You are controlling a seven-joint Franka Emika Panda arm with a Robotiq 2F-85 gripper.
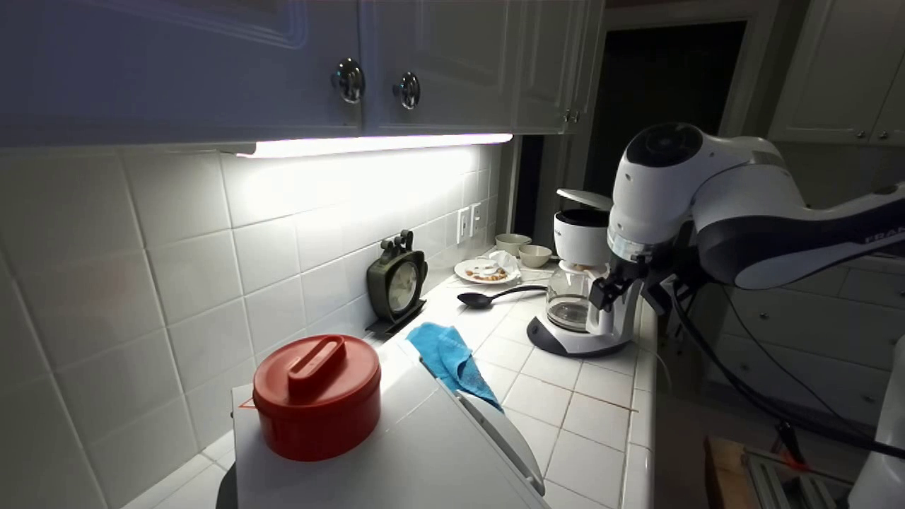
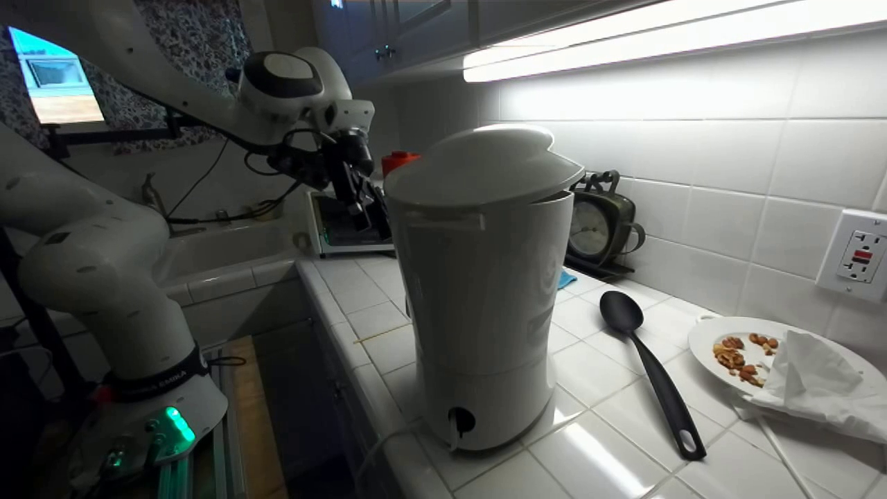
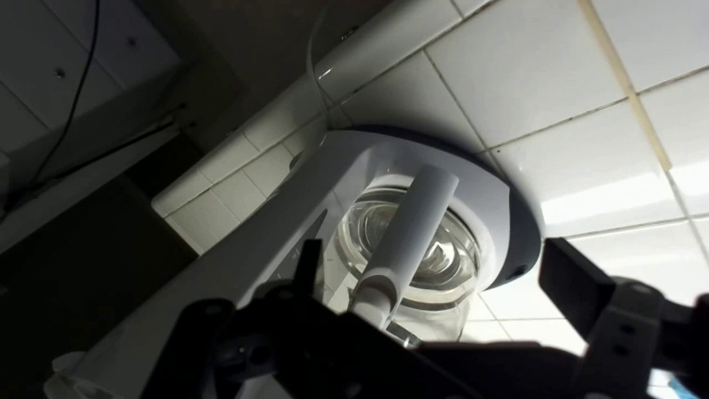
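The white coffee maker [image 1: 582,242] stands on the tiled counter with its lid [image 1: 585,199] tilted up. Its empty-looking glass carafe [image 1: 565,293] sits on the base. My gripper is open, and the white carafe handle [image 3: 413,223] shows between its spread fingers from the wrist. Whether the fingers touch the handle cannot be told. From the side, the dark gripper covers the handle's upper part. In the second exterior view the gripper [image 2: 374,217] is partly hidden behind the coffee maker's body [image 2: 486,291].
A black spoon [image 2: 653,366] and a plate of nuts [image 2: 707,345] lie near the coffee maker. A green clock-faced scale [image 1: 396,284], blue cloth [image 1: 454,360] and red lidded pot [image 1: 318,399] are farther along. Clear tiles lie before the coffee maker.
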